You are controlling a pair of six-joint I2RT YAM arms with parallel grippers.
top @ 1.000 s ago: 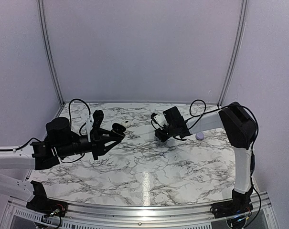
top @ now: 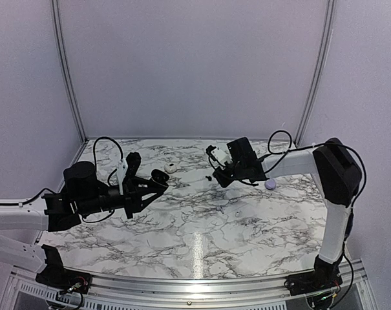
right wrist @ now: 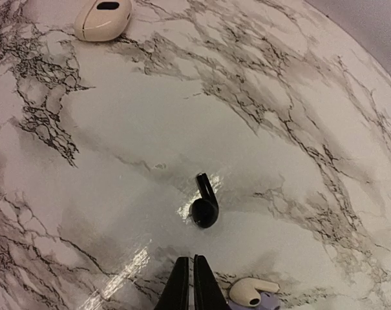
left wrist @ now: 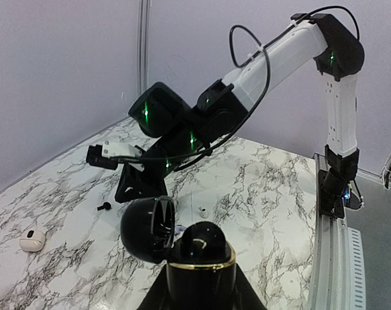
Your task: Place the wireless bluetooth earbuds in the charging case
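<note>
The black charging case (left wrist: 201, 284), with a gold rim, is gripped by my left gripper (top: 161, 190). Its lid (left wrist: 147, 229) stands open to the left. A rounded black shape (left wrist: 203, 240) rises above the rim; whether it is an earbud cannot be made out. A loose black earbud (right wrist: 205, 210) lies on the marble table, stem pointing away, just beyond my right gripper's fingertips in the right wrist view. That right gripper is shut, and nothing shows between its narrow fingers. The same earbud (top: 208, 177) appears left of the right gripper in the top view.
A white case (right wrist: 103, 19) sits on the far left of the right wrist view. A white earbud (right wrist: 252, 292) lies close to the right fingers, by a purple piece (right wrist: 271, 301). A round purple object (top: 270, 184) rests beneath the right arm. The table's front middle is largely clear.
The right arm has shifted to the right and slightly back, uncovering the black earbud in the top view. My left arm and the case have stayed put.
</note>
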